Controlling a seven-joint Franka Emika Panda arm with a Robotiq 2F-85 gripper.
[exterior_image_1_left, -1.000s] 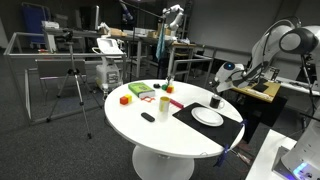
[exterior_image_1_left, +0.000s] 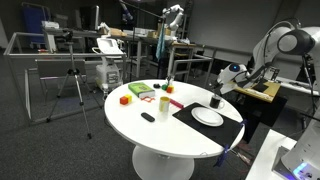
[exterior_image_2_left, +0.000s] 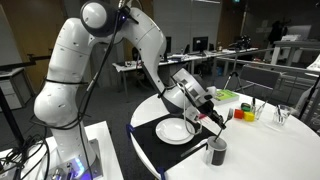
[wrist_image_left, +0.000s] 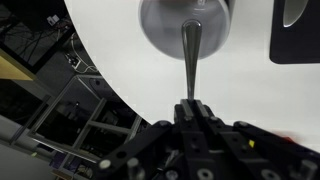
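Observation:
A metal fork (wrist_image_left: 191, 55) is held by its handle in my gripper, which is shut on it. The handle end of the fork reaches into a grey mug (wrist_image_left: 160, 30) and its tines stick up above the gripper. In exterior view 2 the mug (exterior_image_2_left: 218, 158) stands upright at the near side of the white table, with the gripper (exterior_image_2_left: 224, 118) above it, tilted downward. Exterior view 1 has the mug (exterior_image_1_left: 215, 103) near the right edge of the table, below the gripper.
A white plate (exterior_image_2_left: 174, 132) lies on a black mat (exterior_image_2_left: 150, 145) beside the mug. A yellow cup (exterior_image_1_left: 164, 104), a green book (exterior_image_1_left: 139, 88) and several coloured blocks stand farther off. Bare table (exterior_image_1_left: 170, 140) lies toward the front in exterior view 1.

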